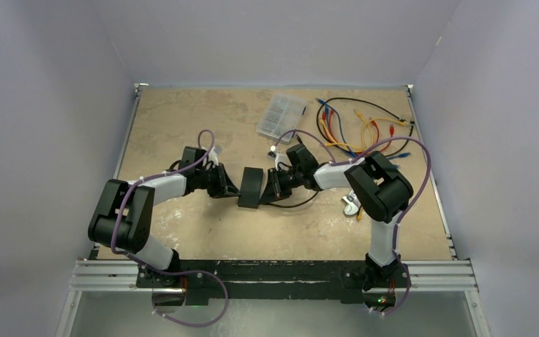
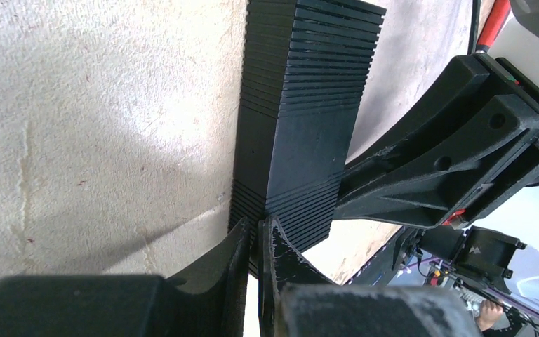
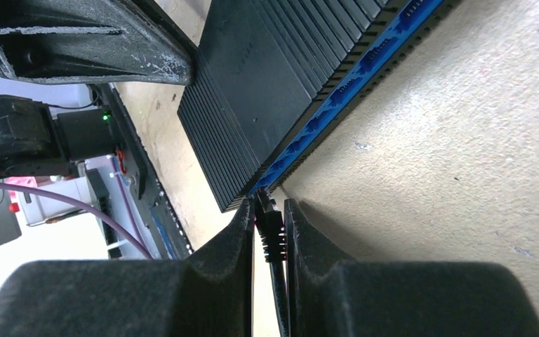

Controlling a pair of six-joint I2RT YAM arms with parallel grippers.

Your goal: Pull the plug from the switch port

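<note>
The black switch lies mid-table between both arms, its blue port strip facing my right gripper. In the right wrist view that gripper is shut on a black plug with its cable, at the end of the port row; whether the plug is still seated cannot be told. My left gripper is at the switch's other side, its fingertips against the ridged housing.
A clear compartment box lies behind the switch. Coloured cables fill the back right, and a white object lies just left of the right arm's upper arm. The front and left table is largely clear.
</note>
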